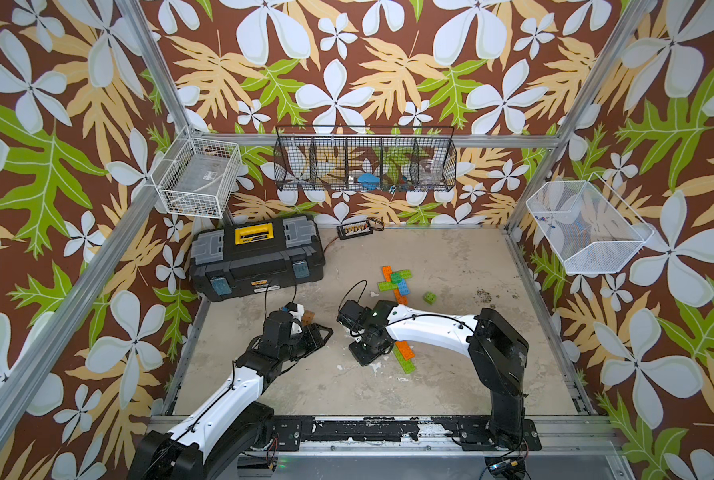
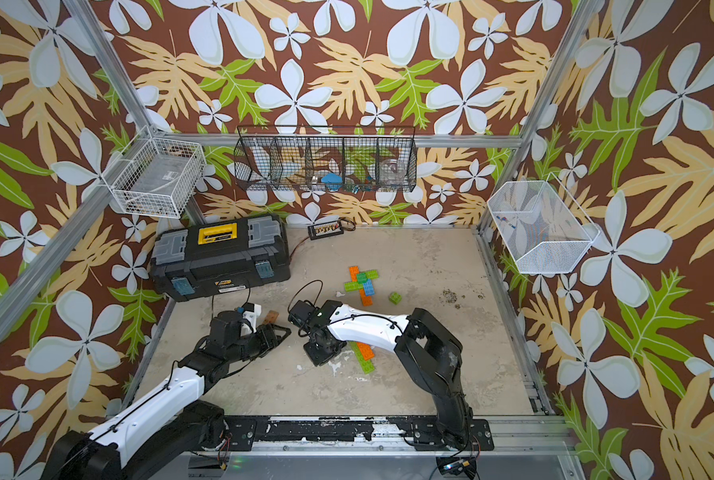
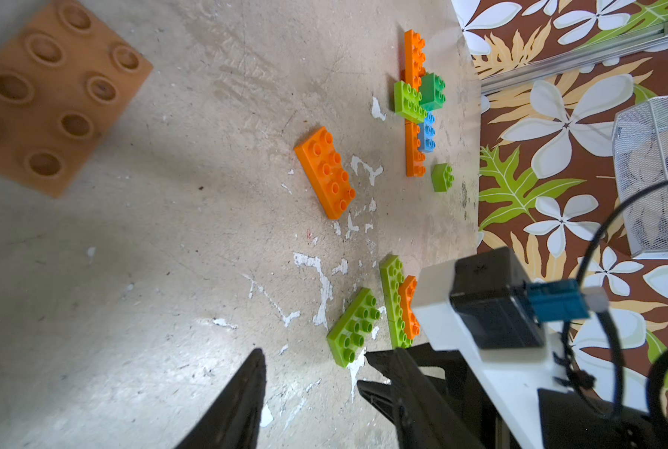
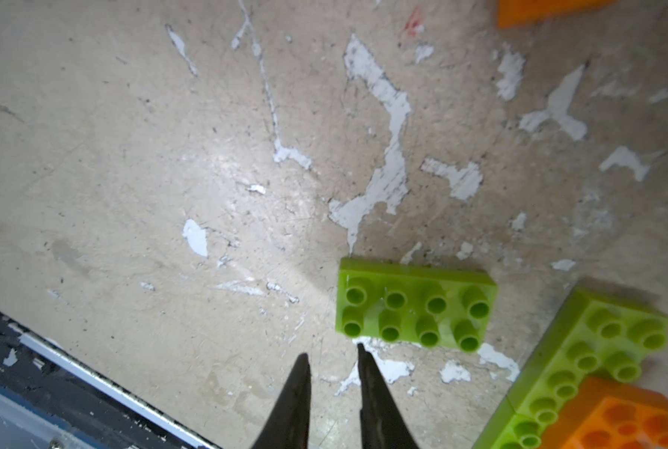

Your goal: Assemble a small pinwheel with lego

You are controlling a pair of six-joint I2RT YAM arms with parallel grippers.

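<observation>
My left gripper is open with nothing between its fingers, low at the left side. A brown brick point(image 3: 53, 101) lies near it, large in the left wrist view. My right gripper points at a loose lime brick point(image 4: 416, 303); its fingertips are a small way apart, with nothing visible between them. Beside that lie a lime piece point(image 4: 558, 351) and an orange brick point(image 4: 610, 419), touching. An orange brick point(image 3: 322, 172) lies alone. Farther back is a cross of orange, lime, green point(image 3: 431, 93) and blue point(image 3: 426, 131) bricks, with a small green brick point(image 3: 442, 177) nearby.
A black toolbox point(image 1: 257, 264) fills the back left, with a power strip point(image 1: 355, 229) beside it. Wire baskets point(image 1: 365, 164) hang on the frame. The table point(image 1: 501, 360) is clear at the right and front left.
</observation>
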